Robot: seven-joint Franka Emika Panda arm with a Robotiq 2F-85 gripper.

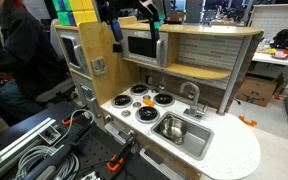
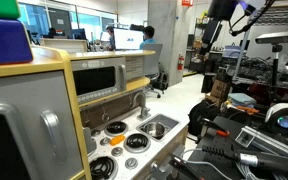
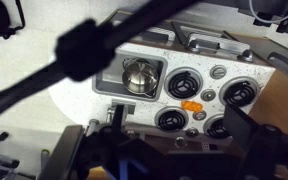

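Note:
High above the toy kitchen counter, my gripper stands open, its dark fingers wide apart with nothing between them. In exterior view 1 the gripper appears in front of the microwave, near the top of the picture. Between the burners on the stove top lies a small orange object, visible also as an orange object in exterior view 1. A round metal pot sits inside the sink, clear of my fingers.
Several black coil burners and small knobs surround the orange object. The faucet rises behind the sink. A shelf runs along the back, with wooden cabinet panels at the left. The white counter end is bare.

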